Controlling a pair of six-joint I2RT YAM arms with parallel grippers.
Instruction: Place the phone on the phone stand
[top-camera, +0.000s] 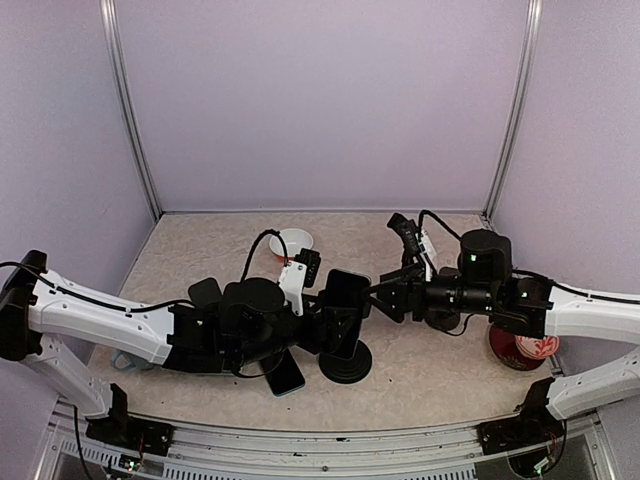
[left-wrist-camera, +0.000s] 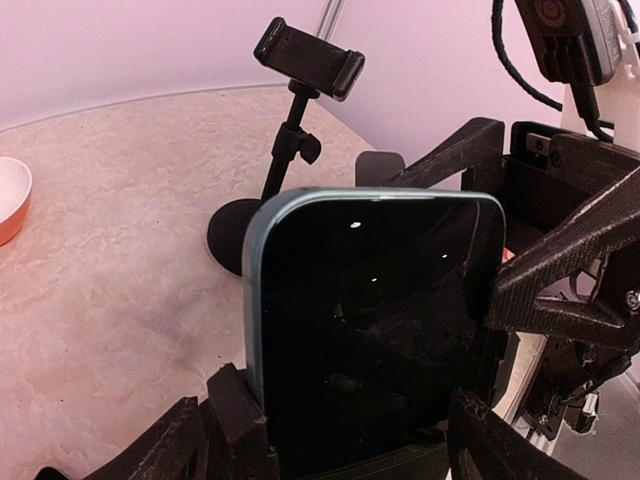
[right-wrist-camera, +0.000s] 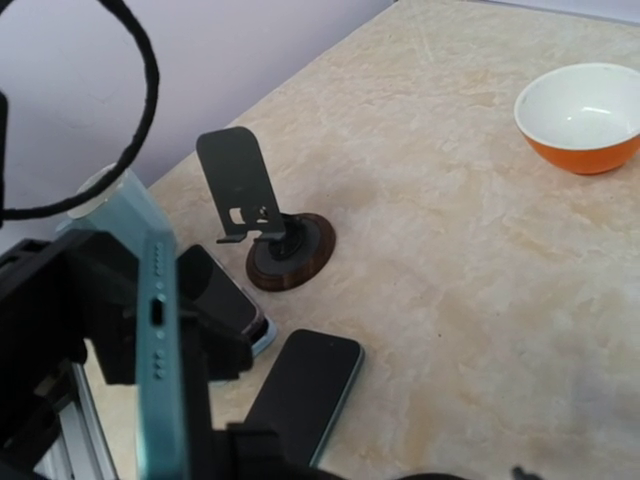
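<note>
A teal-edged phone (top-camera: 344, 295) (left-wrist-camera: 375, 310) (right-wrist-camera: 158, 350) stands upright above a round black stand base (top-camera: 346, 367) at front centre. My left gripper (top-camera: 325, 325) is at its left side and lower end; whether its fingers touch the phone is hard to tell. My right gripper (top-camera: 382, 292) is at the phone's right upper edge, its black fingers spread beside it in the left wrist view. The stand's upper part is mostly hidden behind the phone.
A black phone (right-wrist-camera: 300, 390) lies flat left of the base, near another phone (right-wrist-camera: 215, 290) and an empty stand (right-wrist-camera: 235, 180). An orange-white bowl (right-wrist-camera: 580, 130) sits at the back. A clamp holder (left-wrist-camera: 308, 60) stands behind; red dishes (top-camera: 520, 345) are at right.
</note>
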